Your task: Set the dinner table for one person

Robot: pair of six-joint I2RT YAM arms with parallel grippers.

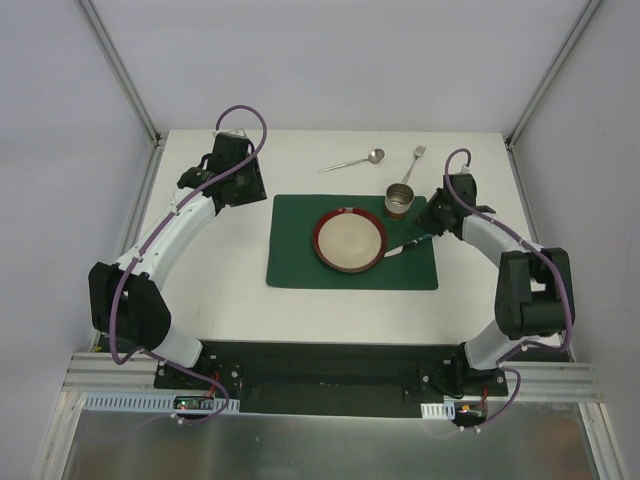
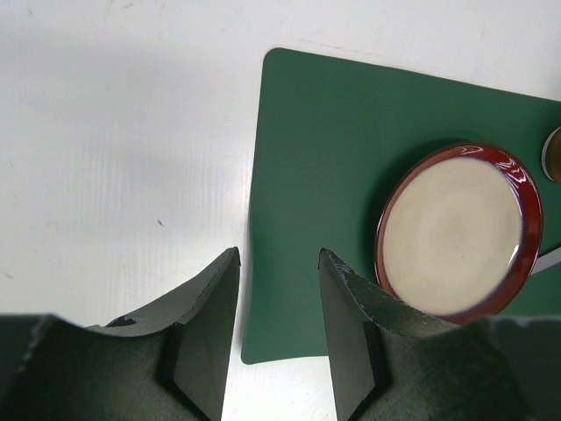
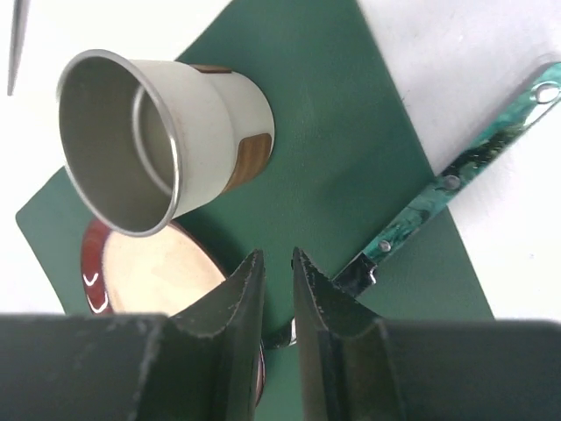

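Note:
On the green placemat (image 1: 295, 215) lies a plate (image 1: 349, 240) with a dark red rim. A knife (image 1: 408, 245) lies just right of it, its green handle (image 3: 408, 219) crossing the mat's right edge in the right wrist view. The metal cup (image 1: 398, 201) stands upright on the mat's upper right part. My right gripper hovers over the mat near cup and knife, open by a narrow gap and holding nothing. Over the mat's left edge, my left gripper is open and empty. Beyond the mat lie a fork (image 1: 415, 160) and a spoon (image 1: 355, 162).
The white table (image 1: 310, 315) is bare in front of the mat and to its left. Walls (image 1: 340, 60) enclose the back and sides. Cup and fork sit close together in the top view.

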